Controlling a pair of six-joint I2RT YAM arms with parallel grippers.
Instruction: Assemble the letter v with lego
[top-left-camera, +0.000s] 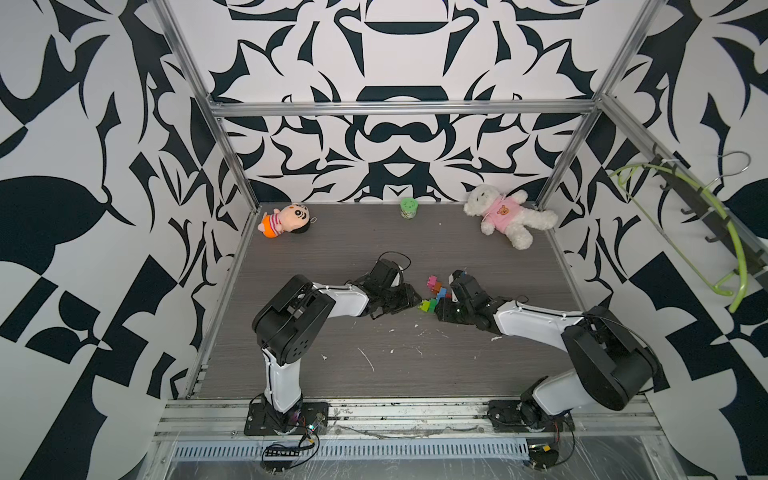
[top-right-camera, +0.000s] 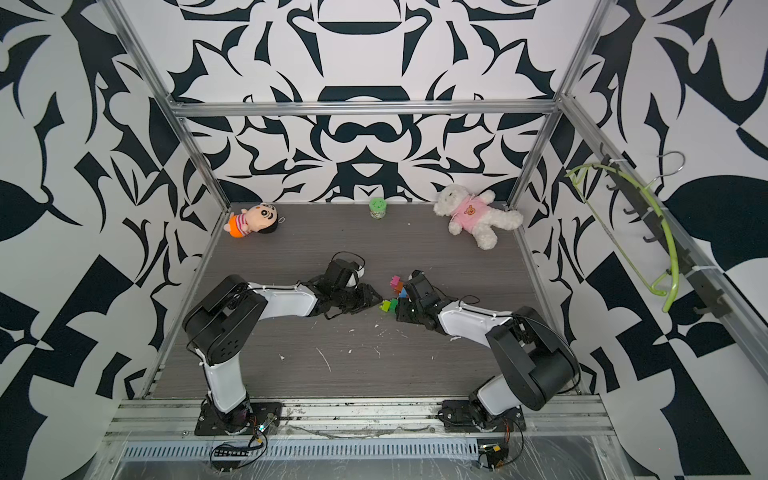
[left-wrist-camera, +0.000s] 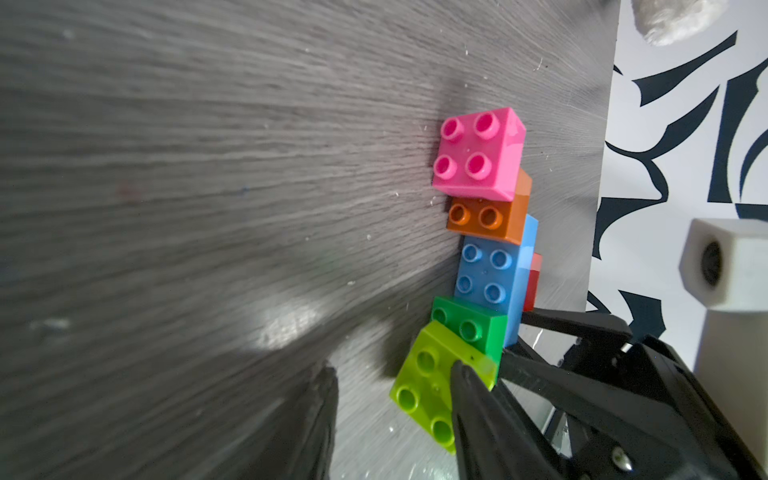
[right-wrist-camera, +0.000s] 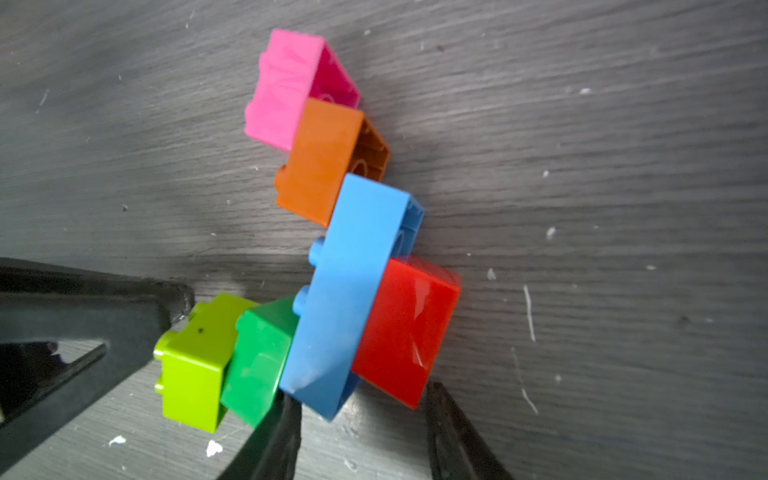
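A bent line of bricks lies on the table between my grippers: pink (left-wrist-camera: 477, 152), orange (left-wrist-camera: 488, 220), blue (left-wrist-camera: 492, 276), dark green (left-wrist-camera: 472, 320) and lime (left-wrist-camera: 432, 384), with a red brick (right-wrist-camera: 408, 328) beside the blue. My left gripper is part open at the lime end, one finger overlapping that brick in the left wrist view, nothing clearly held. My right gripper is open, its fingertips just beside the blue and red bricks.
A doll (top-left-camera: 284, 221) lies at the back left, a green cup (top-left-camera: 408, 207) stands at the back middle, and a white bear (top-left-camera: 512, 216) lies at the back right. The table in front of the bricks is clear.
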